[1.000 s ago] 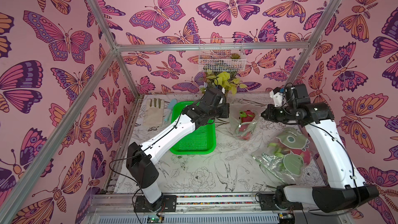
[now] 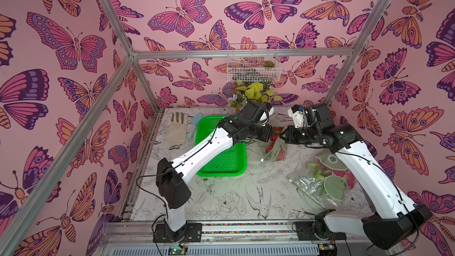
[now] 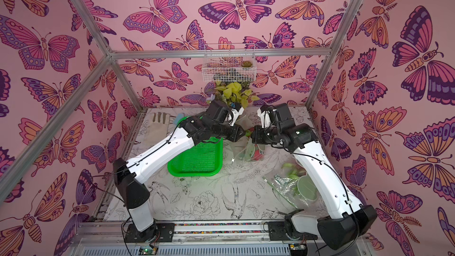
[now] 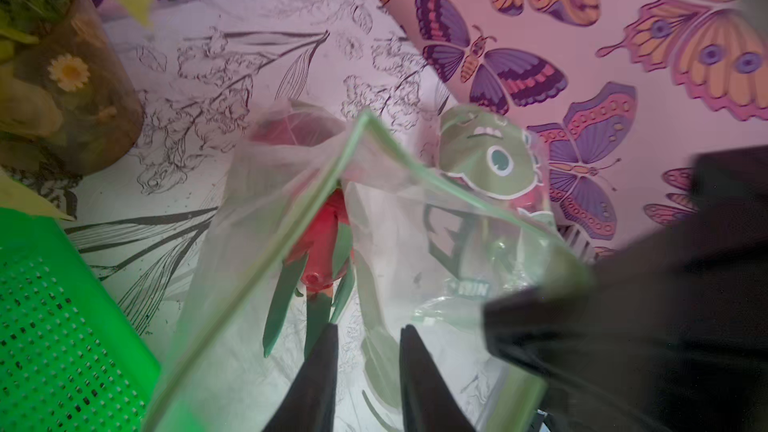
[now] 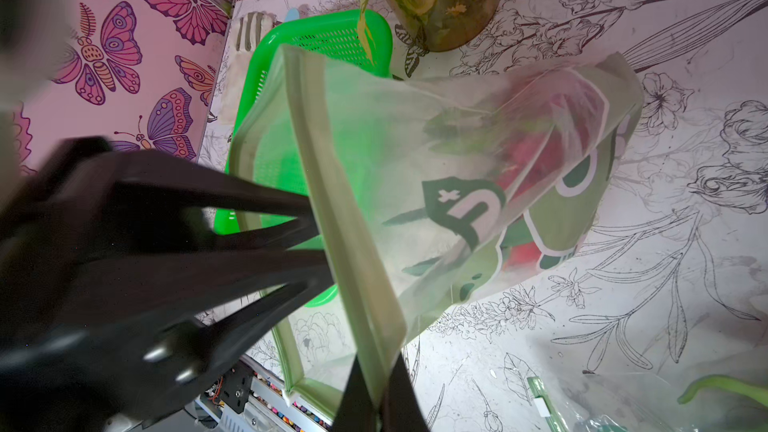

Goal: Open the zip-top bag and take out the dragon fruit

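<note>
A clear zip top bag (image 5: pixel 472 112) with green trim hangs tilted, its mouth spread wide. Inside it lies a red dragon fruit (image 4: pixel 321 244) with green leaf tips, deep toward the bag's closed end. My right gripper is shut on the green rim of that mouth. My left gripper is part open, its fingertips at the bag's mouth, between the spread rims, with no fruit between them. In the left wrist view the fruit shows beyond those fingertips. Seen from the top left, the two grippers face each other close together over the bag.
A green basket (image 2: pixel 220 170) stands empty to the left. At the front right lies another clear bag (image 2: pixel 303 182) with produce. A flower pot (image 5: pixel 448 8) stands behind the bag. The front middle of the table is clear.
My right gripper has moved left with the bag rim, and the mouth has spread. My left gripper moved right to the bag's mouth.
</note>
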